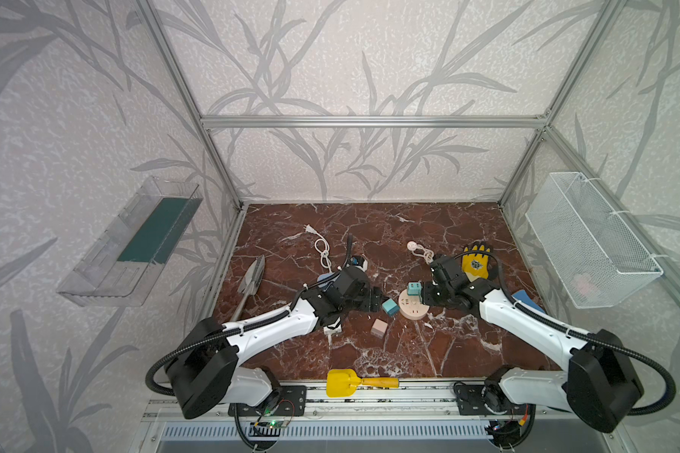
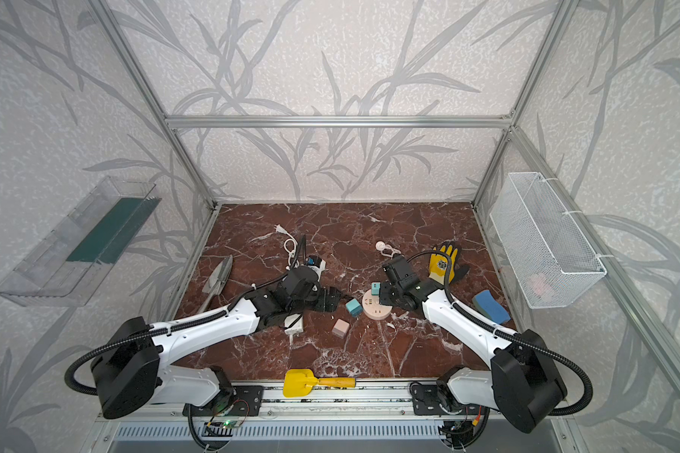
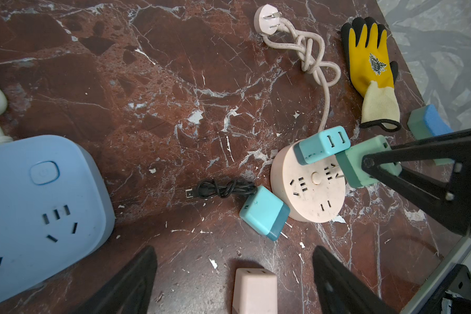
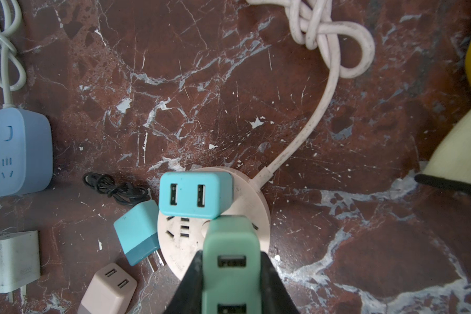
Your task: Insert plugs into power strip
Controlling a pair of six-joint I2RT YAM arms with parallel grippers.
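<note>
A round pinkish power strip (image 3: pixel 315 193) lies right of the table's middle, with a turquoise two-port plug (image 4: pixel 196 194) seated on its far side. My right gripper is shut on a green plug (image 3: pixel 364 162), held over the strip's right part. The green plug's prongs (image 3: pixel 340 175) show just off the strip's face in the left wrist view; contact with a slot cannot be told. Against the strip's left side lies another turquoise plug (image 3: pixel 265 212), prongs out. My left gripper stands open left of it, above a pink plug (image 3: pixel 254 293), nothing held.
A blue power strip (image 3: pixel 41 209) and a white plug (image 4: pixel 13 261) lie to the left. A black cable (image 3: pixel 222 188) rests near the turquoise plug. The glove (image 3: pixel 371 73) and sponge (image 3: pixel 429 124) are at right, a yellow shovel (image 1: pixel 342 382) at the front edge.
</note>
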